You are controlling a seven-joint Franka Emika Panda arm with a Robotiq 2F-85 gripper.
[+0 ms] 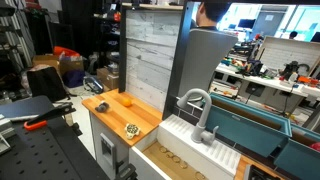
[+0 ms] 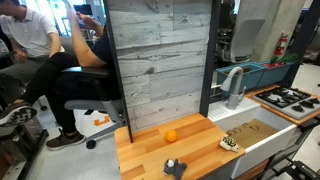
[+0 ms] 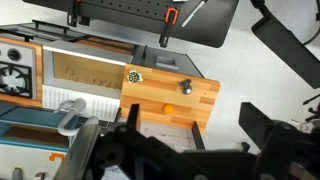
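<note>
In the wrist view my gripper looks down from high above a toy kitchen counter, its dark fingers spread wide apart and no object visible between them. The wooden counter (image 3: 150,108) carries a small orange ball-like item (image 3: 168,108), a grey metallic item (image 3: 188,87) and a pale, patterned lump (image 3: 134,76) near the sink side. Exterior view 2 shows the orange item (image 2: 171,136) toward the back wall, the grey item (image 2: 174,168) at the front edge and the patterned lump (image 2: 229,143) at the right end. What the last two are is unclear.
Beside the counter lies a white sink (image 1: 150,151) with a brownish bottom and a tall grey faucet (image 1: 197,110). A stovetop (image 2: 290,100) stands farther right. Whitish plank panelling (image 2: 165,75) rises behind the counter. A black table (image 1: 40,150) with loose tools occupies the near left.
</note>
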